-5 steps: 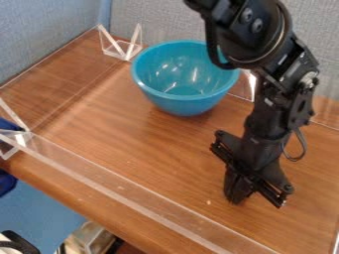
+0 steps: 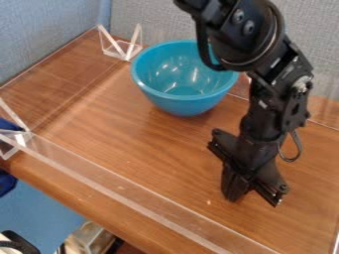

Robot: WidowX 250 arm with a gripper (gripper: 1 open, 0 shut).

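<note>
My black gripper (image 2: pixel 236 183) is low over the right part of the wooden table, its fingertips at or very near the surface. The dark fingers and housing overlap, so how far apart they stand and whether anything is between them cannot be seen. A blue bowl (image 2: pixel 183 87) sits behind and to the left of the gripper, apart from it.
Clear plastic frames stand at the back left (image 2: pixel 119 46) and left edge (image 2: pixel 11 139). Grey padded walls (image 2: pixel 47 35) border the table. The wood left of my gripper is clear. A blue floor area (image 2: pixel 59 208) shows beyond the near-left edge.
</note>
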